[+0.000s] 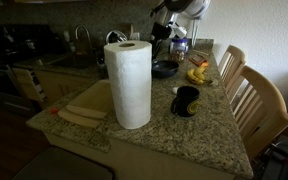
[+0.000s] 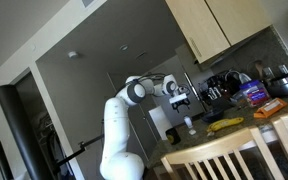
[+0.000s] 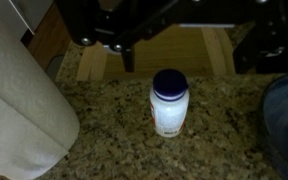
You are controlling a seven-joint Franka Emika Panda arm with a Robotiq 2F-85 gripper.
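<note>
A white bottle (image 3: 169, 112) with a dark blue cap stands on the speckled counter in the wrist view, in line with the gap between my fingers but below them. My gripper looks open, its dark fingers apart at the top of that view, with nothing seen held. In exterior view 2 the arm reaches over the counter, and the gripper (image 2: 180, 103) hangs above the small white bottle (image 2: 190, 126). Exterior view 1 shows the gripper (image 1: 158, 40) above the far part of the counter, small and dark; the bottle is not clearly visible there.
A paper towel roll (image 1: 130, 88) stands near the counter's front, beside a cutting board (image 1: 89, 102). A black mug (image 1: 186, 101), a dark pan (image 1: 164, 69) and bananas (image 1: 197, 74) are to its right. Wooden chairs (image 1: 256, 105) line the right edge. The front right counter is bare.
</note>
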